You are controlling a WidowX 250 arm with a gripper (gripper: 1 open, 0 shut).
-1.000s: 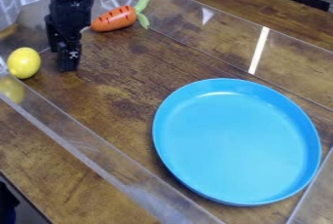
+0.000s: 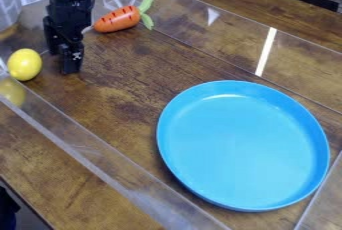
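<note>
The dark gripper (image 2: 70, 49) reaches down at the upper left, low over the wooden floor between a yellow lemon (image 2: 24, 63) and an orange toy carrot (image 2: 118, 18) with green leaves. The lemon lies just left of it, the carrot behind it to the right. Its fingers are dark and small in view; nothing clearly shows between them. A large light-blue plate (image 2: 241, 139) lies at the right front.
Clear plastic walls edge the wooden work area along the left, back and front. The middle of the floor (image 2: 147, 79) between the gripper and the plate is bare.
The gripper has shifted very slightly; the lemon, carrot and plate are unchanged.
</note>
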